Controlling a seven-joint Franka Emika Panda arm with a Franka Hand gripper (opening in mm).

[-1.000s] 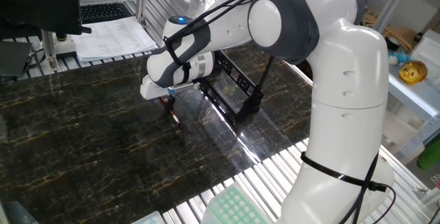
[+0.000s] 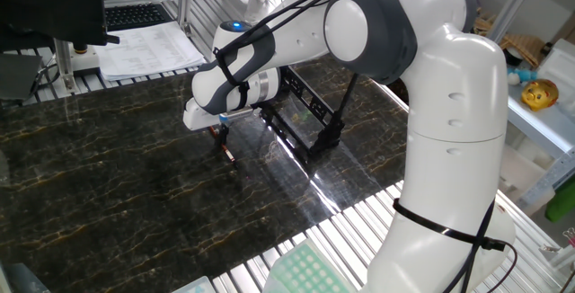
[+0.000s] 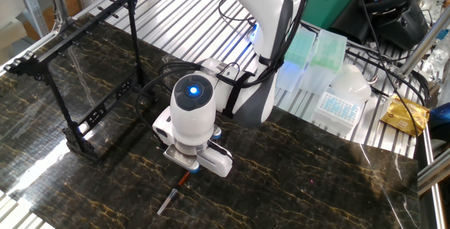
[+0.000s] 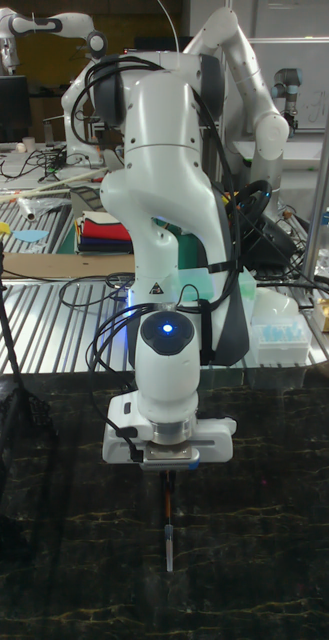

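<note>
A slim pen-like stick, reddish-brown at one end and pale at the other [image 3: 167, 202], is under the hand in all three views. My gripper [image 2: 223, 138] points down over the dark marbled tabletop [image 2: 117, 185]. Its black fingers stand close together at the middle of the hand, with the stick running between them, so it appears shut on the stick. From the front, the stick's pale end [image 4: 169, 549] sticks out below the hand [image 4: 167, 448]. Whether the stick touches the table I cannot tell. The fingertips are mostly hidden in the view from above.
A black open frame [image 3: 84, 120] stands on the tabletop beside the hand. Pale green and clear boxes [image 3: 338, 112] and a gold packet [image 3: 406, 114] lie along the slatted edge. Papers [image 2: 148, 52] and a keyboard [image 2: 137, 14] sit beyond the marble. Much of the tabletop is bare.
</note>
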